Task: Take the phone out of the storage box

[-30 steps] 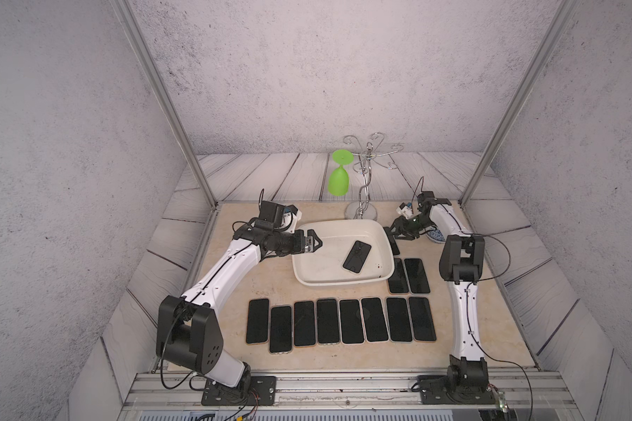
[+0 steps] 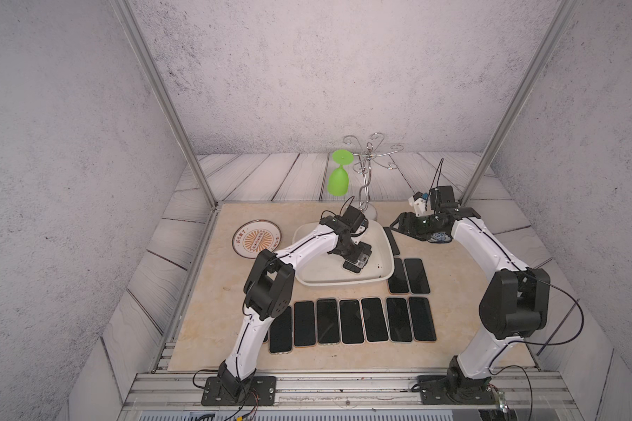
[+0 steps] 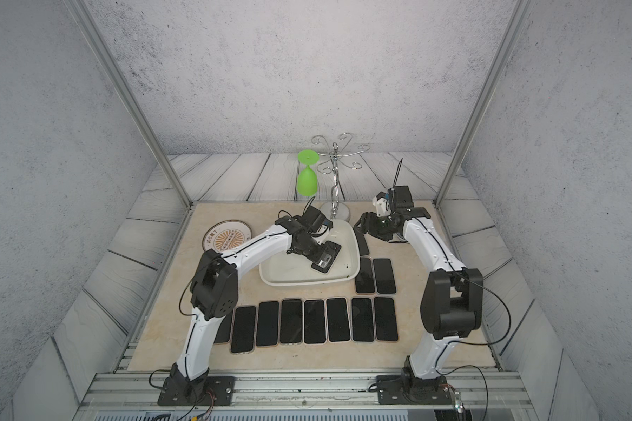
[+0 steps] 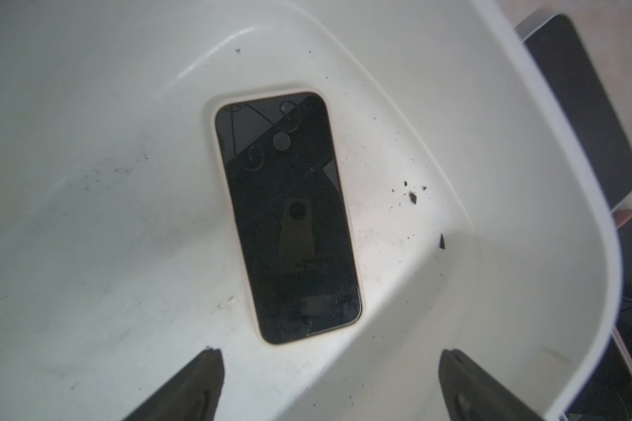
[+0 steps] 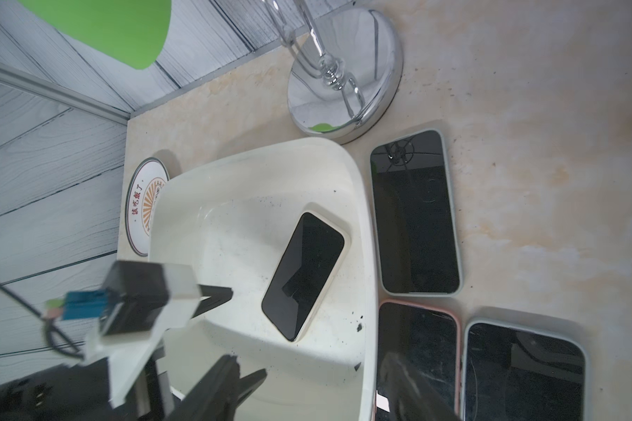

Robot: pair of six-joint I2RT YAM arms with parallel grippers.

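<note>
A black-screened phone [image 4: 291, 217] in a pale case lies flat, screen up, on the floor of the white storage box [image 5: 259, 158]. In the left wrist view it sits just ahead of my left gripper, whose fingers are spread wide apart and hold nothing. The top left view has that gripper over the box, partly covering the phone [image 2: 351, 267]. My right gripper stands open and empty; in the top left view it is beyond the box's right side, above the table.
Another phone [image 5: 415, 210] and two more lie along the box's right side. Several phones form a row [image 2: 351, 321] in front. A chrome stand [image 5: 344, 77] with a green cup [image 2: 338, 179] rises behind; a plate [image 2: 257, 239] lies left.
My left gripper has swung right from the box's left rim to above the phone. The right arm's elbow has moved outward to the right. The phone in the box has not moved.
</note>
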